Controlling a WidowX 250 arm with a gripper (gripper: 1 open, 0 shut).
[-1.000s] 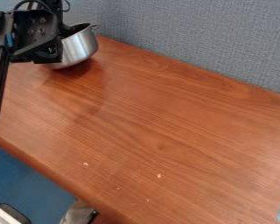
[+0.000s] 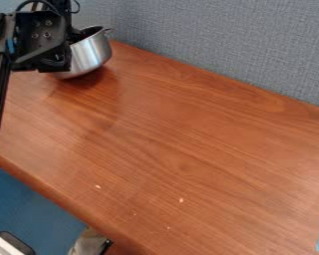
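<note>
A shiny steel pot [image 2: 91, 52] with a handle sits at the far left end of the wooden desk, near the grey partition. My gripper [image 2: 56, 55], black and at the top left, is at the pot's near left side and partly covers it. Its fingertips are hard to make out, so I cannot tell whether it is open or shut, or whether it touches the pot.
The grey fabric partition [image 2: 229, 45] runs along the back of the desk. The middle and right of the desktop are clear apart from small light specks. Beyond the front edge at lower left is blue floor [image 2: 29, 209].
</note>
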